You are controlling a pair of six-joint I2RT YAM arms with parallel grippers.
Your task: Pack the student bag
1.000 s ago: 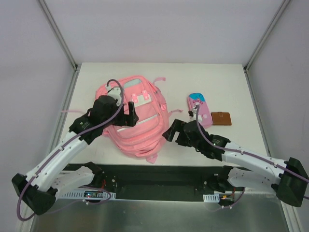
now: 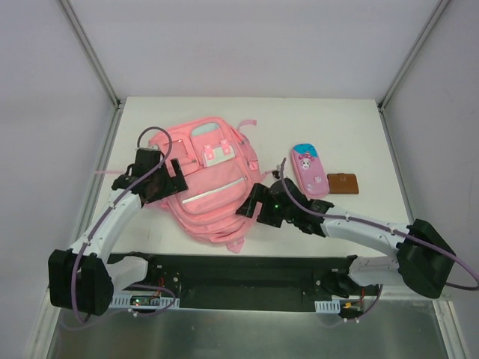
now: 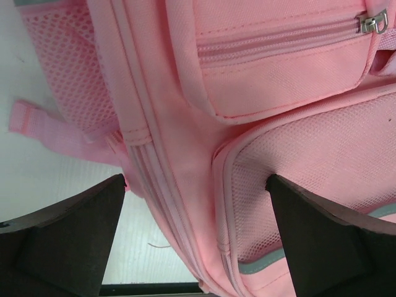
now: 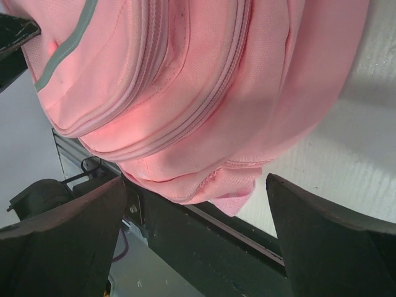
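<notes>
A pink backpack (image 2: 213, 198) lies flat, front pocket up, on the white table. My left gripper (image 2: 176, 173) is open over the bag's left side; the left wrist view shows the bag's fabric (image 3: 173, 142) and zipped edge between and below its fingers. My right gripper (image 2: 253, 209) is open at the bag's lower right edge, with the bag's rounded pink end (image 4: 198, 142) ahead of it in the right wrist view. A pink pencil case (image 2: 310, 170) with a blue end and a brown wallet-like item (image 2: 342, 183) lie right of the bag.
The white table (image 2: 314, 120) is clear at the back and in the right corners. Its front edge borders a dark recess, close below the bag and both grippers.
My left gripper has moved left and toward the back over the bag's left side. My right gripper has moved left to the bag's right edge.
</notes>
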